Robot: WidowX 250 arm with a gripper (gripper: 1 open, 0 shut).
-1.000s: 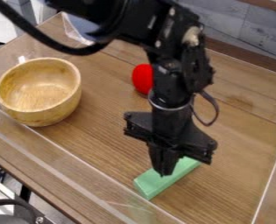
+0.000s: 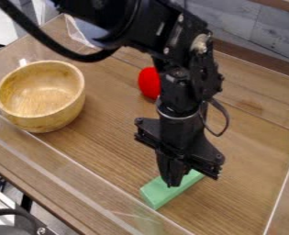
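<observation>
The black gripper (image 2: 172, 171) is low at the centre right of the camera view, its fingertips close together just over a green rectangular block (image 2: 162, 193) lying on the wooden table. It looks shut, with nothing visible between its fingers. The gripper hides part of the block; whether the fingertips touch it I cannot tell.
A wooden bowl (image 2: 38, 96) sits at the left. A red object (image 2: 148, 84) lies behind the arm, partly hidden by it. The table at the right is clear, and a grey wall (image 2: 245, 32) runs along the back.
The arm has shifted slightly over the last second, staying above the green block. The bowl and block look unmoved.
</observation>
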